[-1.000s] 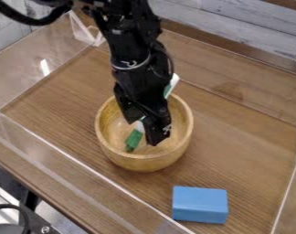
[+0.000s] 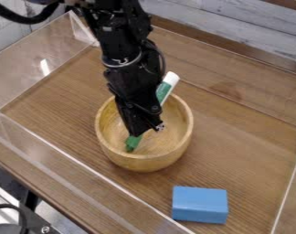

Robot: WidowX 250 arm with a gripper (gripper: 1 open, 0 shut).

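Observation:
The black gripper (image 2: 143, 122) points down into a round wooden bowl (image 2: 169, 156), its fingers low inside near the middle. It is shut, with nothing clearly visible between its fingertips. The green end of a white and green object (image 2: 133, 143) lies on the bowl's floor just below and left of the fingertips. Whether they touch is unclear.
The white and green object (image 2: 168, 86) leans over the bowl's back rim, partly hidden by the arm. A blue block (image 2: 199, 205) sits at the front right. The wooden table (image 2: 242, 128) is clear to the right; a clear barrier runs along the left.
The arm has shifted slightly from one second ago, with its fingertips now nearer the bowl's middle above the white and green object. The bowl and blue block look unmoved.

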